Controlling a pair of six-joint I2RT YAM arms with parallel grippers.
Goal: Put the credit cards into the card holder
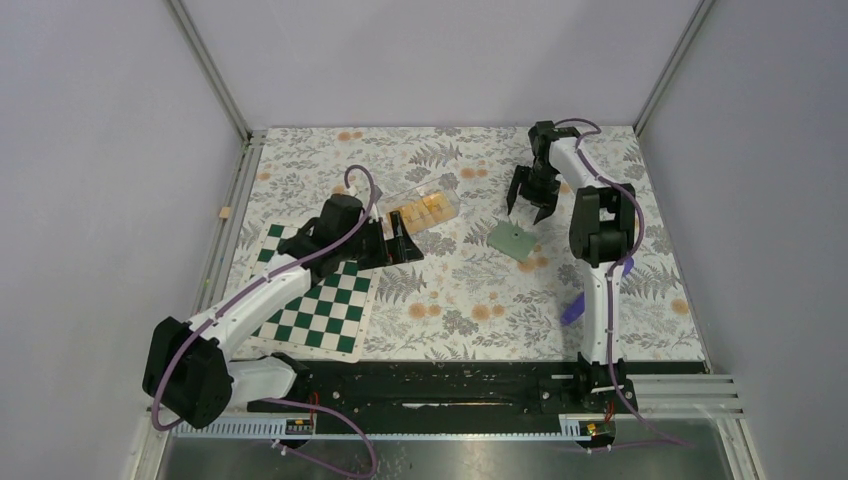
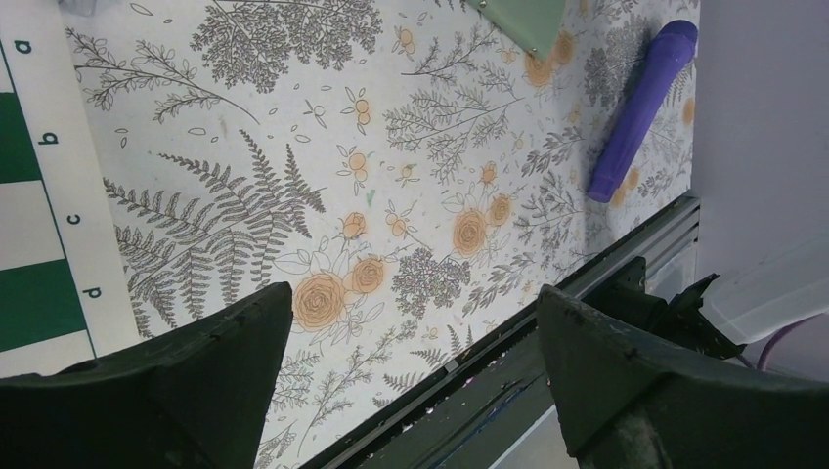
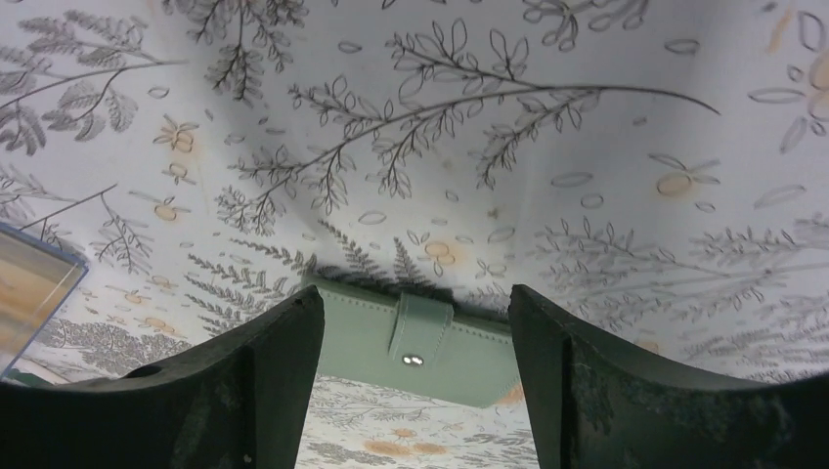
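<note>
The green card holder (image 1: 512, 240) lies at the middle right of the table, its snap strap (image 3: 422, 322) visible in the right wrist view. A clear tray with orange-yellow cards (image 1: 428, 208) sits left of it; in the right wrist view its edge (image 3: 29, 293) shows at far left. My right gripper (image 1: 528, 210) hovers just behind the holder, fingers apart, nothing between them. My left gripper (image 1: 395, 240) is open and empty near the front of the tray, over the edge of the checkerboard.
A checkerboard mat (image 1: 320, 320) lies at the left. A purple cylinder (image 2: 640, 112) is at the right front, under the right arm. The middle front of the table is clear.
</note>
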